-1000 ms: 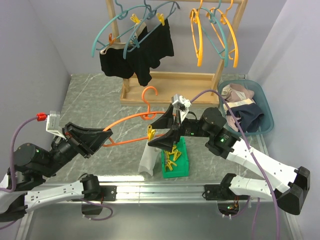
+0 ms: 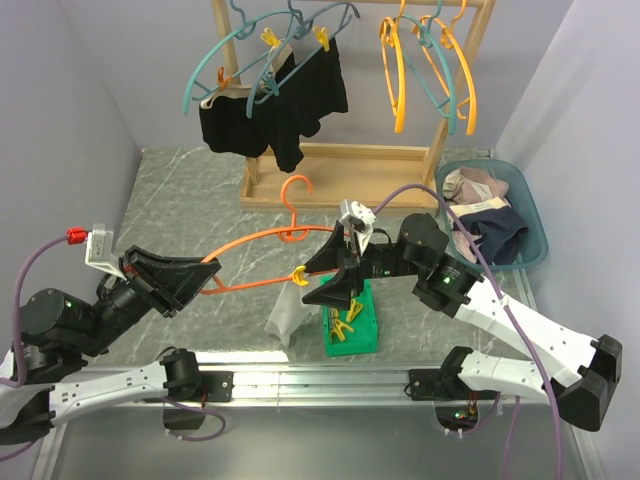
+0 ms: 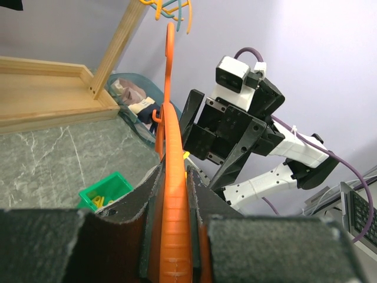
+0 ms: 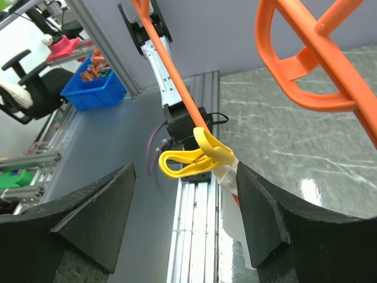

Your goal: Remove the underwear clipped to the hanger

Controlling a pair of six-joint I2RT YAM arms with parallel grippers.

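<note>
My left gripper is shut on one end of an orange hanger [image 2: 262, 237], holding it out over the table. A yellow clip [image 4: 203, 156] sits on the hanger's lower bar in the right wrist view. From it hangs a pale, whitish piece of cloth [image 2: 288, 317], the underwear, largely seen edge-on. My right gripper is part open, its fingers [image 4: 268, 206] spread either side of the clip's lower area. No contact between these fingers and the clip shows. In the top view the right gripper partly covers the hanger's right end.
A green box [image 2: 350, 338] with several yellow clips stands below the hanger. At the back right is a teal basket [image 2: 535, 225] of clothes. A wooden rack [image 2: 335, 170] carries more hangers and dark garments [image 2: 290, 105].
The yellow clip has tipped from upright to a flatter pose on the bar. The pale cloth has swung to the left. My right gripper has turned slightly; the left one has barely moved.
</note>
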